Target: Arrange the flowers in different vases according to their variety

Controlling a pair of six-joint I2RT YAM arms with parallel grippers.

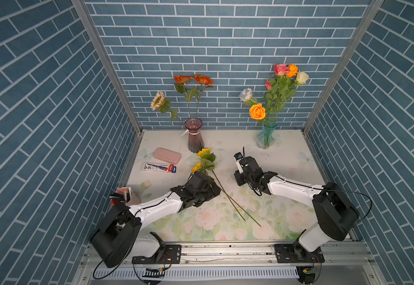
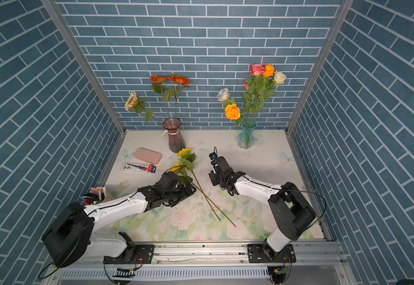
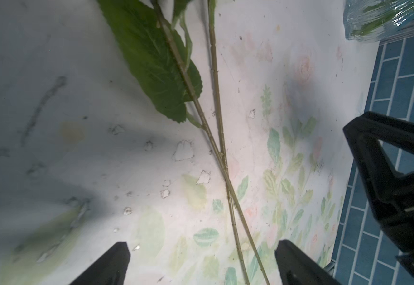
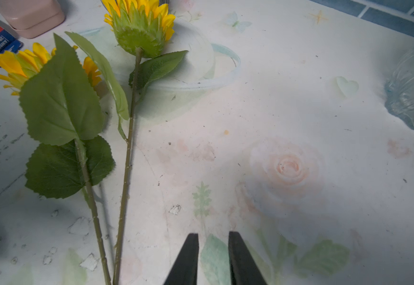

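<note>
Two yellow sunflowers lie on the table, their heads (image 4: 140, 23) towards the back and their thin stems (image 1: 235, 209) crossing towards the front. Over the upper stems is my left gripper (image 1: 215, 190); in the left wrist view its fingers (image 3: 104, 266) are wide apart, with the stems (image 3: 216, 142) running through the space between them, not gripped. To the right of the stems hovers my right gripper, a narrow empty gap between its fingertips. The purple vase (image 1: 195, 135) holds orange and cream sunflower-like blooms. Several roses stand in the blue glass vase (image 1: 265, 137).
At the left lie a pink case (image 1: 167, 155) and a flat pen package (image 1: 158, 167). A pink pen cup (image 2: 103, 192) stands by the left edge, partly behind my left arm. The table's right side is largely clear.
</note>
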